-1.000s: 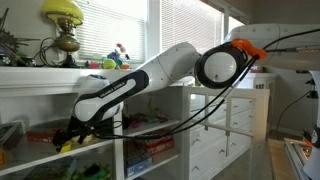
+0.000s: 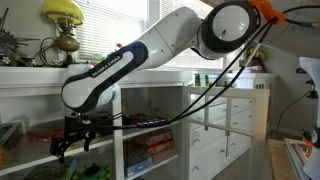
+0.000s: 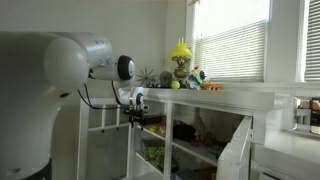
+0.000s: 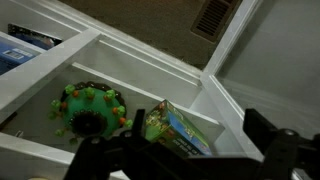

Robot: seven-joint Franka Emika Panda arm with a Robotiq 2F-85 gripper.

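Note:
My gripper (image 2: 72,150) reaches into the left part of the white open-front shelf unit, its fingers apart. In the wrist view the open gripper has one dark finger at the lower left and the other at the right. Beyond them lie a round green spiky toy (image 4: 90,110) with orange tips and a green box (image 4: 178,130) with a printed face. They stand side by side in a white compartment. No object shows clearly held, though the space low between the fingers is dark.
White shelf boards (image 4: 130,48) run close around the gripper. A blue box (image 4: 14,54) lies in the neighbouring compartment. Several boxes fill the shelves (image 2: 160,154) right of the arm. A yellow lamp (image 2: 66,25) stands on top of the unit. White drawers (image 2: 208,152) are farther right.
My gripper has moved a short way but stayed at about the same height over the last second. The arm has risen behind it. Shelf contents look unmoved.

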